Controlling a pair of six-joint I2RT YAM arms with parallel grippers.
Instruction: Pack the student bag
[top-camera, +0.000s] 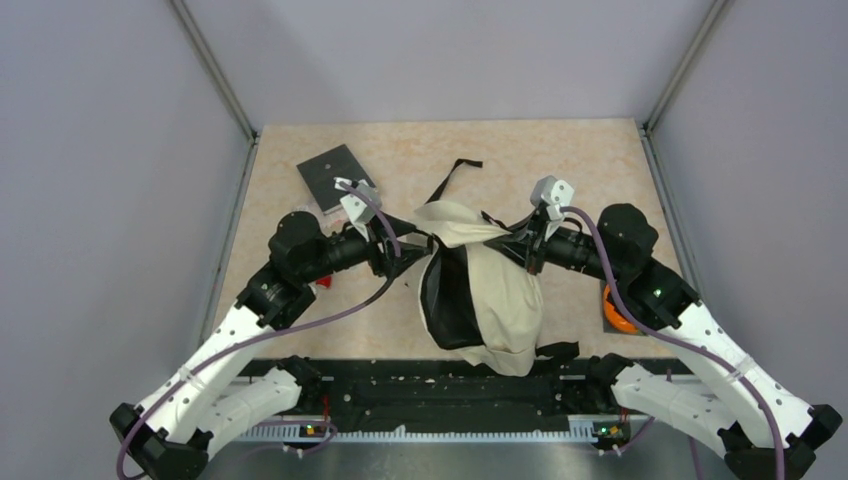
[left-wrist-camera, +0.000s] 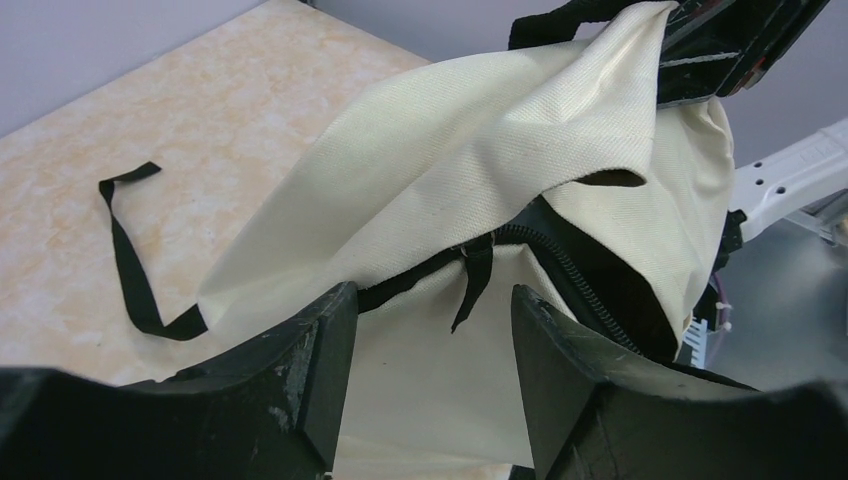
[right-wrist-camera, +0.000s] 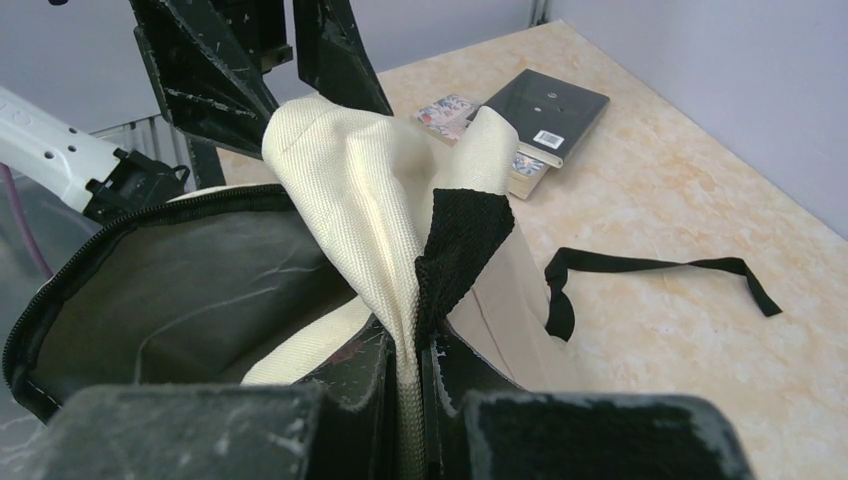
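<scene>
The cream bag (top-camera: 505, 300), with a black lined interior, lies at the table's front centre, its zipper opening gaping. My right gripper is shut on a folded cream and black fabric edge at the bag's top. My left gripper (top-camera: 420, 240) is at the bag's left edge, its fingers apart. In the left wrist view the zipper (left-wrist-camera: 575, 275) and a short black pull tab (left-wrist-camera: 476, 285) show beyond and between those fingertips. A black strap (left-wrist-camera: 130, 265) trails onto the table behind the bag.
A dark book (right-wrist-camera: 545, 110) lies on patterned items at the back left, with small items and a red object (top-camera: 324, 281) partly under the left arm. An orange object (top-camera: 617, 315) sits at the right edge. The back right of the table (top-camera: 590, 160) is clear.
</scene>
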